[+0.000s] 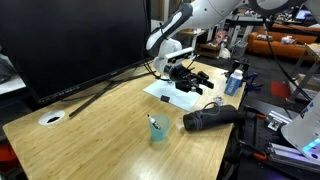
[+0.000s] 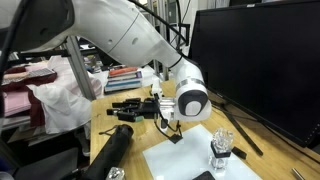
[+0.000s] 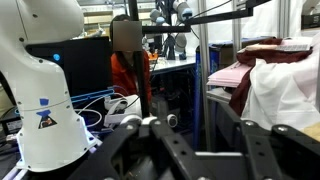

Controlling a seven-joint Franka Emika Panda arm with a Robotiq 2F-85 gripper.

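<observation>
My gripper reaches out level above the table near the monitor, pointing toward the room. Its dark fingers show at the bottom of the wrist view, with a gap between them and nothing seen held. In exterior view 1 the gripper is above and behind a long black cylinder, apart from it. That cylinder lies on its side near the table's front edge. A pale green cup with a white item in it stands further left.
White paper lies beneath the arm, a clear bottle beside it. A blue-labelled bottle stands at the right. A large black monitor lines the back. The table's left side is mostly clear.
</observation>
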